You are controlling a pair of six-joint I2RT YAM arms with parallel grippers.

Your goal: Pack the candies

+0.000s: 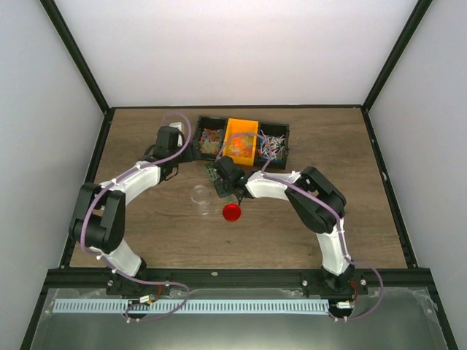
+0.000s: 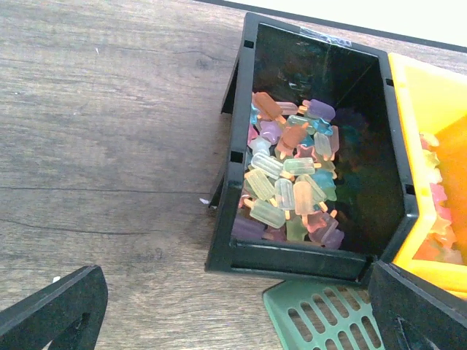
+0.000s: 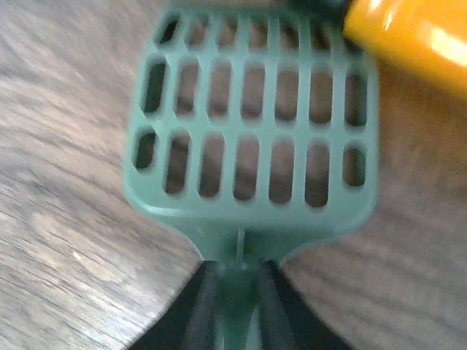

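Observation:
A green slotted scoop (image 3: 252, 146) lies by the front of the candy bins, its head towards them. My right gripper is at its handle, with one dark finger on each side; blur hides whether they press on it. In the left wrist view, the left gripper is open and empty, in front of the left black bin (image 2: 306, 262). That bin holds small popsicle-shaped candies (image 2: 284, 193). The middle orange bin (image 1: 241, 125) and a right black bin (image 1: 273, 130) hold more candies. A clear round container (image 1: 201, 195) stands on the table.
A red round object (image 1: 231, 212) sits just in front of the right gripper, close to the clear container. The wooden table (image 1: 328, 146) is bare on the right and along the front.

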